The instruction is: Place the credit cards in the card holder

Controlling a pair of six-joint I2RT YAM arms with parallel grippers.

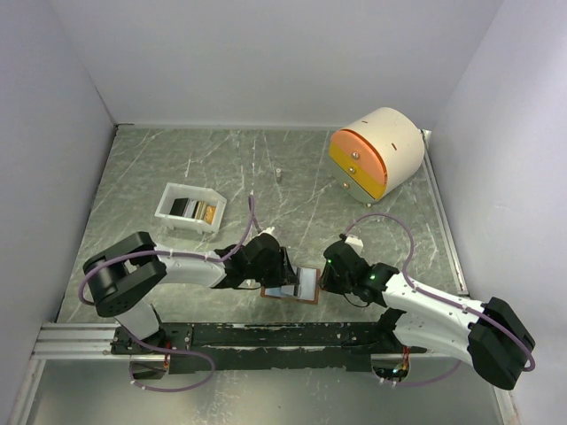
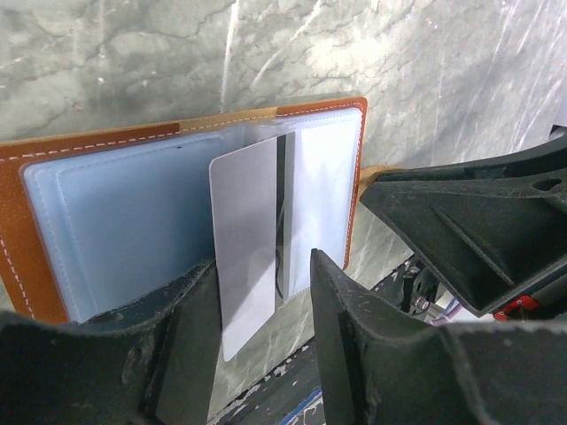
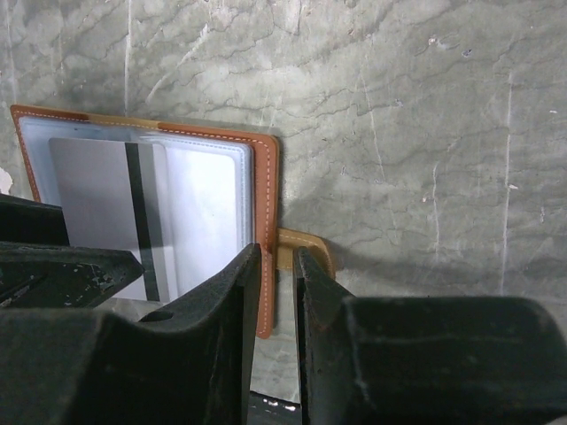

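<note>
The open card holder (image 1: 307, 284), brown-edged with pale clear sleeves (image 2: 115, 212), lies on the table between both grippers. A grey card (image 2: 241, 230) with a dark stripe rests over the holder's sleeves. My left gripper is part open at the card, one finger overlapping its left edge; whether it grips is unclear. My right gripper is part open just past the holder's right edge, a narrow gap between its fingertips and a tan tab (image 3: 301, 241) visible there.
A white tray (image 1: 165, 211) with several cards stands at the back left. A cream cylindrical cabinet (image 1: 390, 146) with coloured drawers sits at the back right. A small object (image 1: 278, 174) stands mid-back. The middle of the table is clear.
</note>
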